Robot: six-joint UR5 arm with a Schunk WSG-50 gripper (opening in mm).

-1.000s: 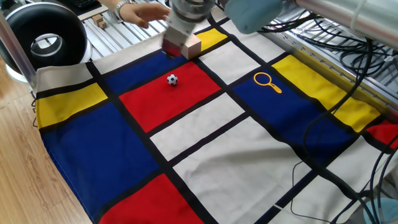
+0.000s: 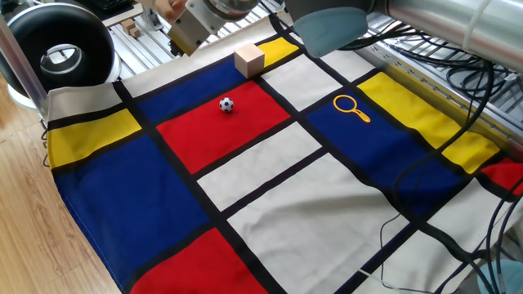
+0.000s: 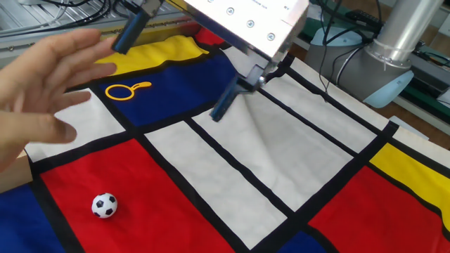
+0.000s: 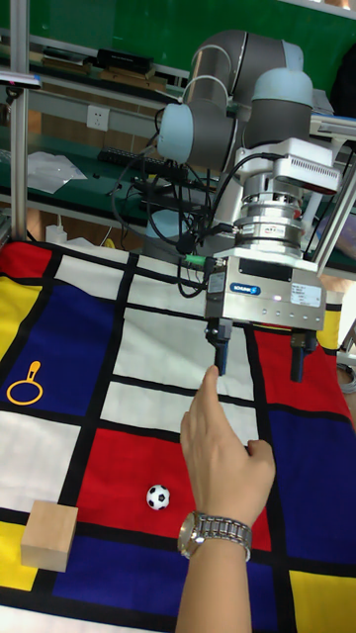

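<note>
A small black-and-white football (image 2: 226,104) rests on the red patch of the cloth. Behind it, at the border of blue and yellow patches, sits a pale wooden cube (image 2: 249,60); at the left edge of exterior view 2 only part of the cube (image 3: 15,175) shows. The orange ring with a handle (image 2: 351,108) lies flat on another blue patch. Raised above the cloth, my gripper (image 4: 259,374) is open, its two dark fingers well apart and nothing between them. A person's hand (image 4: 218,454) reaches up beside one finger; whether they touch I cannot tell.
Black cables (image 2: 458,131) hang over the right side of the cloth in exterior view 1. A round black object (image 2: 57,57) stands off its left corner. Much of the patterned cloth (image 2: 310,220) is bare.
In exterior view 1 my gripper has moved left and upward, away from the cube, tilting as it went. The person's hand has shifted up toward the frame's top edge. Cube, ball and ring have stayed put.
</note>
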